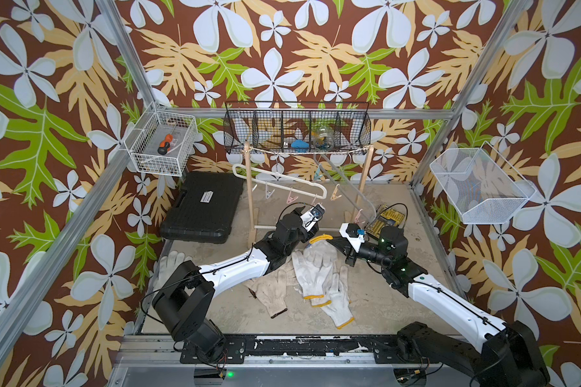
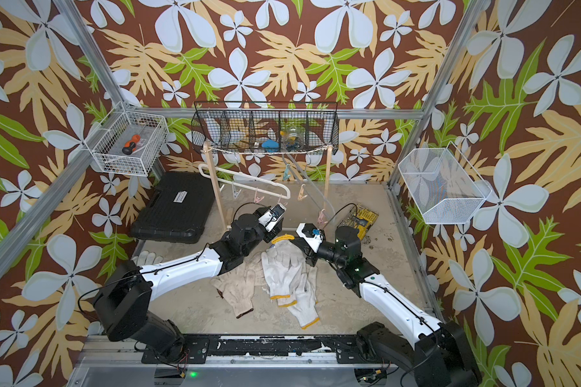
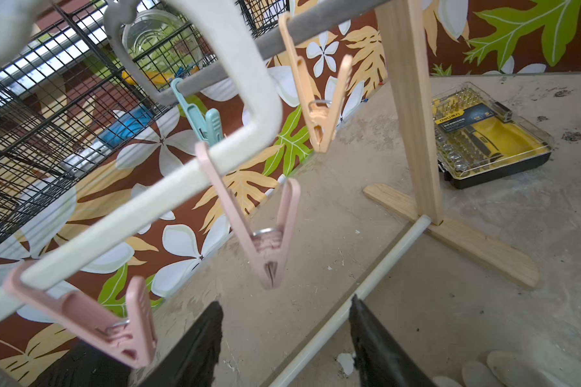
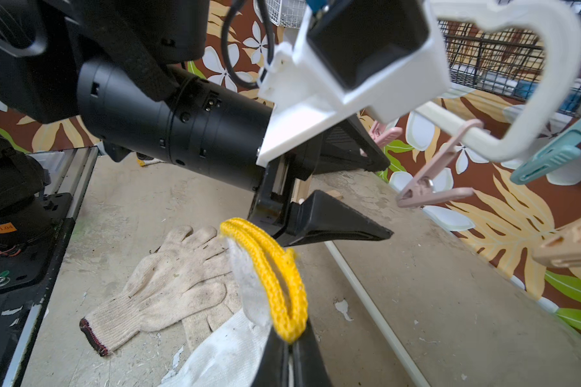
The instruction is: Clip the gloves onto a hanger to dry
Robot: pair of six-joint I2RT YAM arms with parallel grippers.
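A white hanger [image 3: 135, 206] with pink clips [image 3: 268, 251] hangs on the wooden rack, beside a grey hanger carrying teal [image 3: 206, 122] and peach clips [image 3: 319, 122]. My left gripper is open and empty just below the pink clips. My right gripper is shut on a white glove by its yellow cuff [image 4: 280, 290], which stands up from the fingertips near the left gripper. Other white gloves [image 1: 313, 277] and a beige glove [image 4: 135, 303] lie on the floor below.
A black case [image 1: 200, 206] lies at back left, a yellow bit set [image 3: 487, 135] at back right. Wire baskets hang on the frame: white [image 1: 161, 145], black [image 1: 271, 129], mesh [image 1: 481, 187]. The rack's wooden post [image 3: 403, 103] stands close by.
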